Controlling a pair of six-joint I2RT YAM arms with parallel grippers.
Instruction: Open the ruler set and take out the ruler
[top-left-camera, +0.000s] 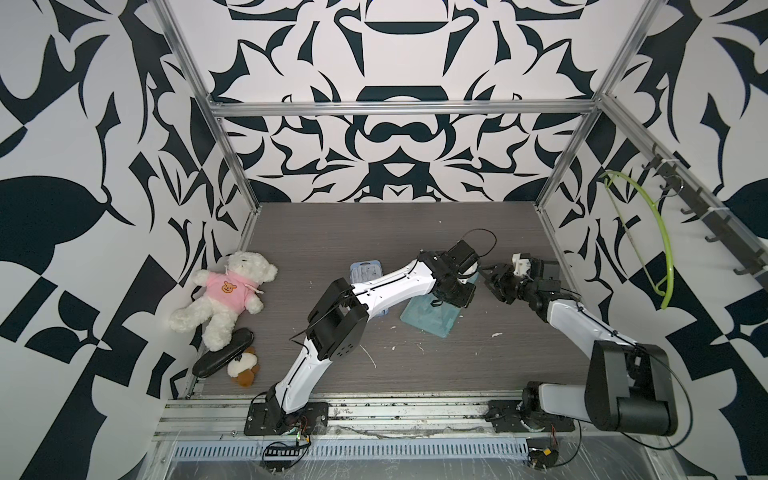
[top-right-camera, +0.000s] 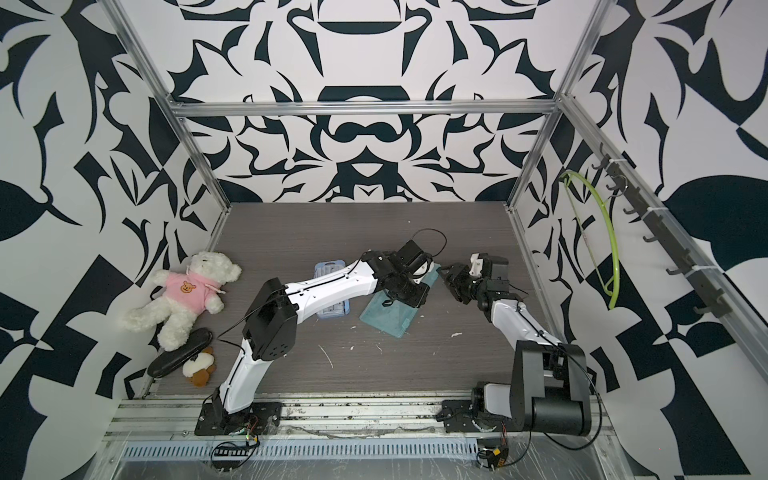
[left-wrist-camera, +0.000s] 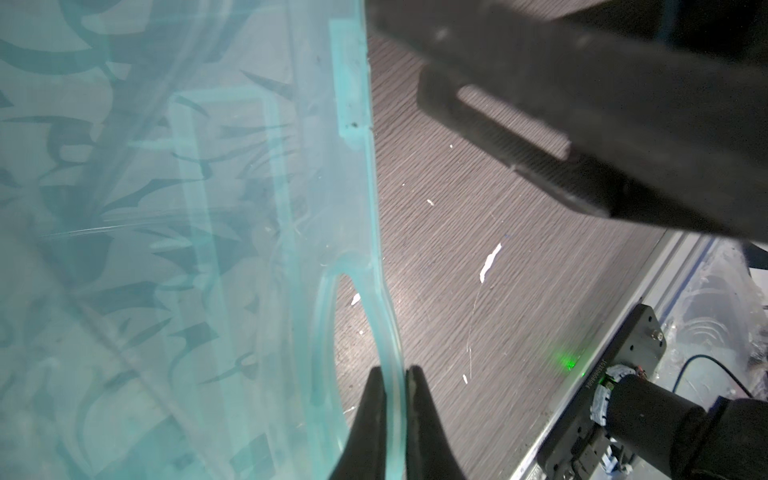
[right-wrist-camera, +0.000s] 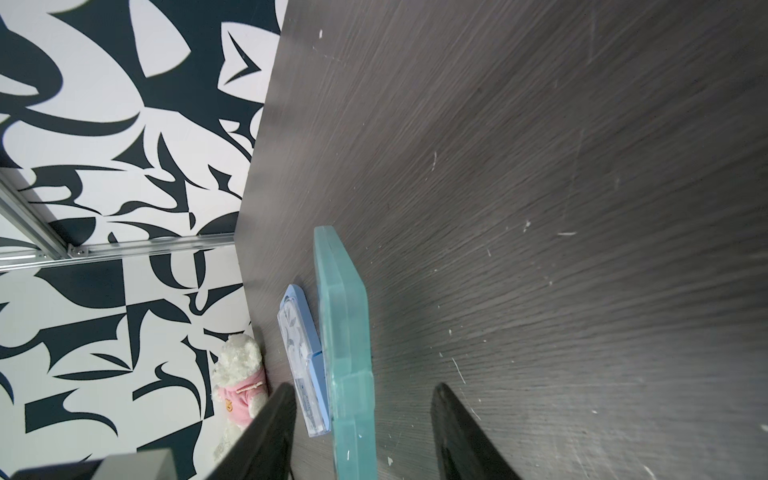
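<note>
A teal translucent ruler case is held above the table by my left gripper, shut on its edge in the left wrist view; the left arm hides part of it in the top views. In the right wrist view it stands edge-on, and my right gripper has its fingers apart on either side of it, with no contact visible. A pale blue box lies left of the teal case, partly hidden by the left arm.
A white teddy bear, a black elongated case and a small brown-white toy lie at the left. The back of the table is clear. A green hoop hangs at the right wall.
</note>
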